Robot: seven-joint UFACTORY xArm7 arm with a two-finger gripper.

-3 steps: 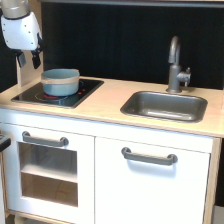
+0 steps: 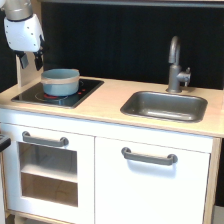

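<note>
A blue-grey pot (image 2: pixel 61 82) stands upright on the black stove top (image 2: pixel 92 88) at the left of the toy kitchen counter. My gripper (image 2: pixel 31 61) hangs at the upper left, just behind and left of the pot and apart from it. Its dark fingers point downward against a pale background. At this size I cannot make out whether they are open or shut, and nothing shows held. The inside of the pot is mostly hidden by its near wall.
A metal sink (image 2: pixel 164 105) is set into the counter's right half, with a grey faucet (image 2: pixel 177 65) rising behind it. Bare wooden counter (image 2: pixel 108 104) lies between stove and sink. Below are an open-fronted oven door (image 2: pixel 45 168) and a white cabinet door (image 2: pixel 150 188), both with grey handles.
My arm and gripper have shifted slightly to the right at the upper left. The pot, stove, sink and doors look the same.
</note>
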